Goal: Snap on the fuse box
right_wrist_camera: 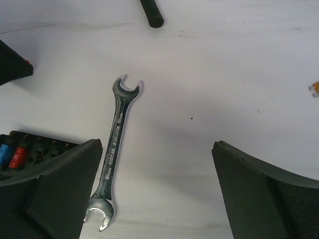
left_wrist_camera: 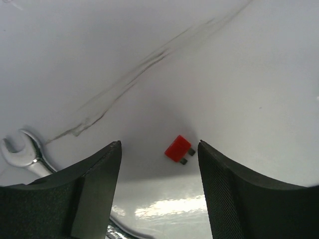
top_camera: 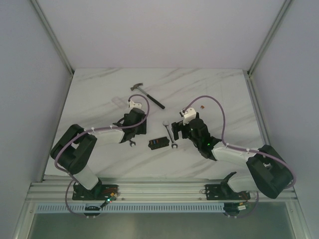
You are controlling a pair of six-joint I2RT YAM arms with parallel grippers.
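Observation:
The black fuse box [top_camera: 159, 143] lies at the table's centre front; in the right wrist view its blue and red fuses [right_wrist_camera: 18, 157] show at the left edge. A small red fuse [left_wrist_camera: 178, 149] with two prongs lies on the table between the fingertips of my left gripper, which is parted around it. My right gripper stands open above bare table, right of a wrench [right_wrist_camera: 115, 144]. An orange fuse [right_wrist_camera: 314, 88] lies at that view's right edge.
A hammer [top_camera: 148, 96] lies at the back. Another wrench [left_wrist_camera: 26, 157] is beside my left gripper. The back and right of the table are mostly clear.

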